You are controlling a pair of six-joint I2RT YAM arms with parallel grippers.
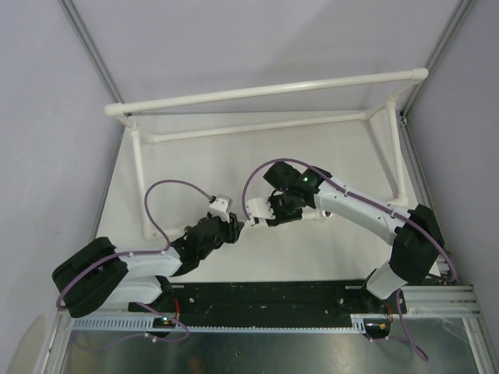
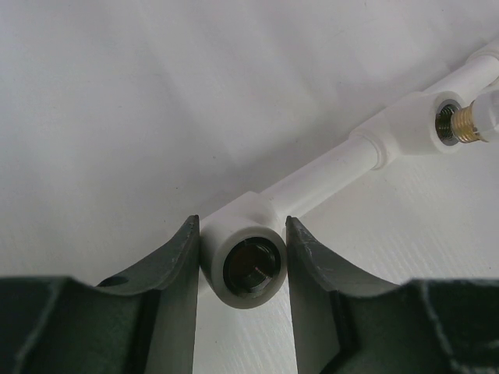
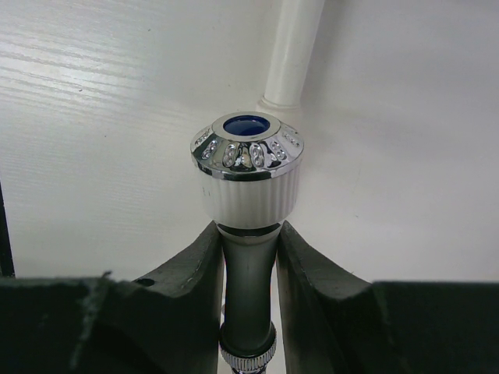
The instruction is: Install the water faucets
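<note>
In the left wrist view, my left gripper is closed around a white tee fitting [image 2: 238,210] on the lower pipe, its dark socket facing up. Farther along, a second tee [image 2: 405,125] has a brass-threaded faucet end [image 2: 472,122] at its socket. In the right wrist view, my right gripper grips a faucet [image 3: 245,183] with a chrome and white head, blue cap and grey body. In the top view both arms are over the front pipe, the right one beside the left.
A white PVC frame [image 1: 265,86] stands around the work area on a pale board [image 1: 265,171], with its upper rail across the back. Metal rails edge both sides. The board behind the grippers is clear.
</note>
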